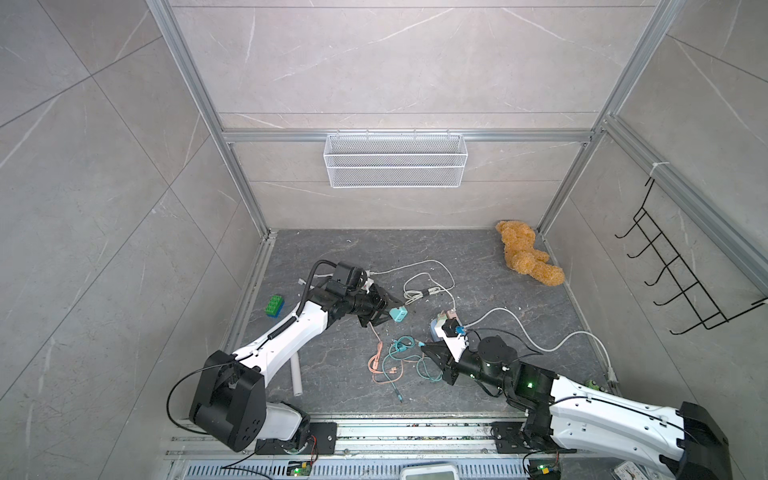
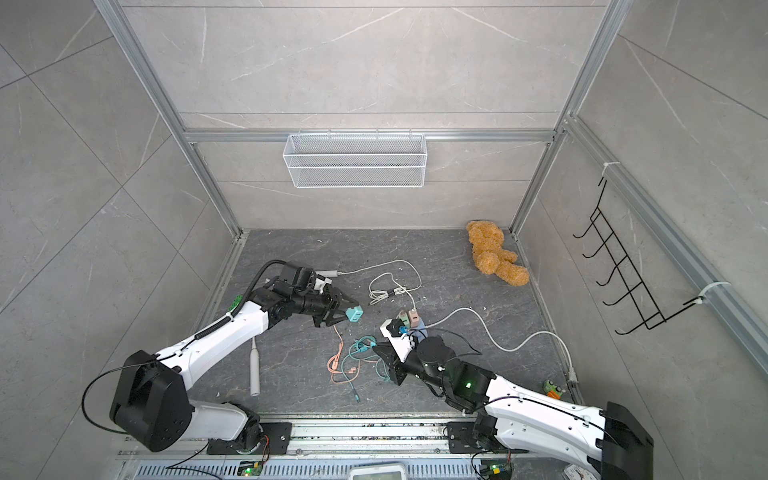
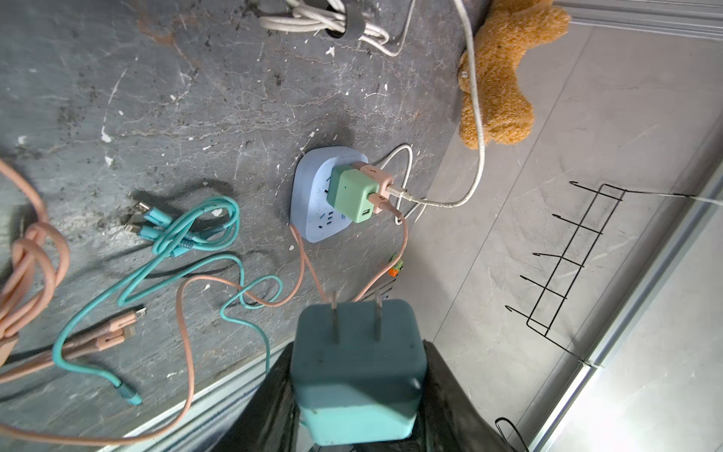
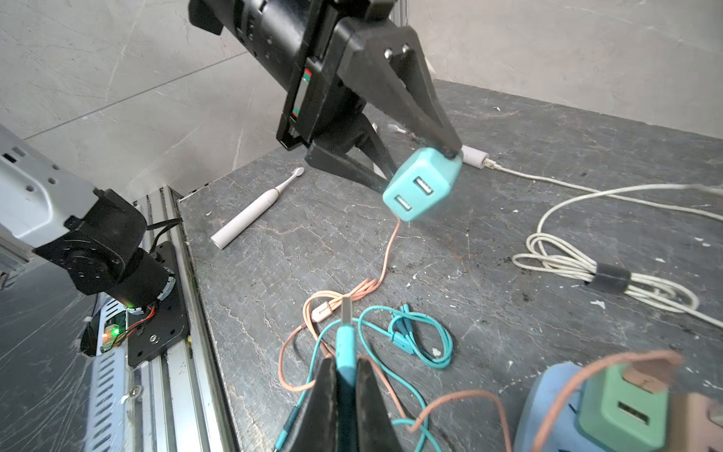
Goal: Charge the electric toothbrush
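A teal USB charger block (image 3: 357, 376) is clamped in my left gripper (image 1: 387, 311), its two prongs pointing away from the hand. From the right wrist view, two USB ports show on the face of the block (image 4: 422, 186). My right gripper (image 1: 433, 352) is shut on a teal cable's USB plug (image 4: 345, 346), whose metal end points toward the block with a gap between. The blue power strip (image 3: 310, 199) holds a green adapter (image 3: 352, 194) and a pink adapter (image 3: 376, 177). One white toothbrush (image 4: 256, 211) lies on the floor at the left.
Teal cable (image 3: 199, 226) and orange cable (image 3: 37, 278) lie tangled on the floor between the arms. A bundled white cable (image 4: 587, 271) runs behind them. The teddy bear (image 1: 528, 254) sits at the back right; a green-and-blue block (image 1: 274, 305) is at the left.
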